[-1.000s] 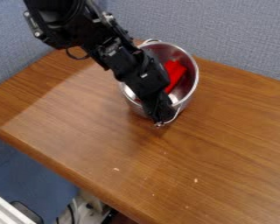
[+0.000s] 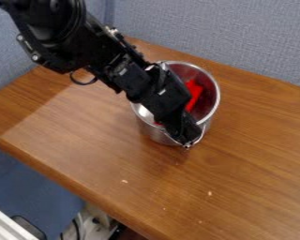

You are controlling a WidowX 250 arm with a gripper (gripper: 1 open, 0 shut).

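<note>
A silver metal pot (image 2: 205,106) stands on the wooden table (image 2: 102,159) in the upper middle, with a red object (image 2: 193,90) inside it. My black gripper (image 2: 187,139) reaches down from the upper left across the pot to its front side, near the rim. What sits between its fingers is too dark and small to tell, and the arm hides much of the pot's left part.
Bare tabletop lies to the left, front and right of the pot. A grey padded wall (image 2: 228,28) stands behind. The table's front-left edge drops to a blue floor with some clutter at the lower left.
The arm and gripper have moved slightly to the right and down, and the pot now looks more upright and shifted a little rightward, with less of its inside showing.
</note>
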